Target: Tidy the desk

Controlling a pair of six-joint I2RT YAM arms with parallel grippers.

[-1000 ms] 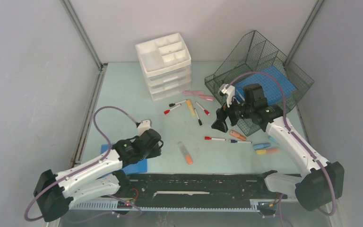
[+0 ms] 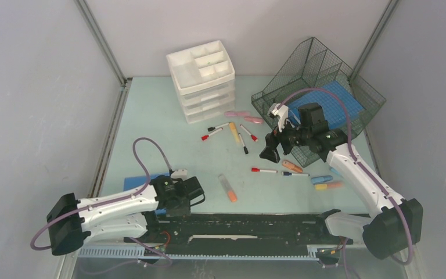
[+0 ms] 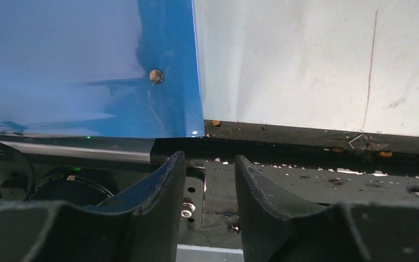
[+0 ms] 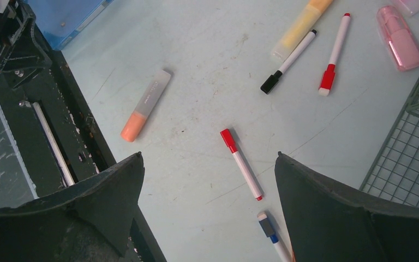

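My left gripper is part open with nothing between its fingers, over the desk's front edge beside the corner of a blue folder (image 3: 87,65). My right gripper hangs open over the right side among markers (image 4: 243,166) and pen cases (image 4: 145,105), holding nothing. A white drawer organizer (image 2: 200,81) stands at the back. A wire rack (image 2: 284,87) at the back right holds a blue item (image 2: 337,102).
More markers (image 2: 212,132) and pink cases (image 2: 254,120) lie in the middle and back. Several coloured cases (image 2: 321,180) lie at the front right. The desk's left is largely clear.
My left arm has moved, its gripper now lower in the top view at the desk's front edge. The right arm and the objects look unchanged.
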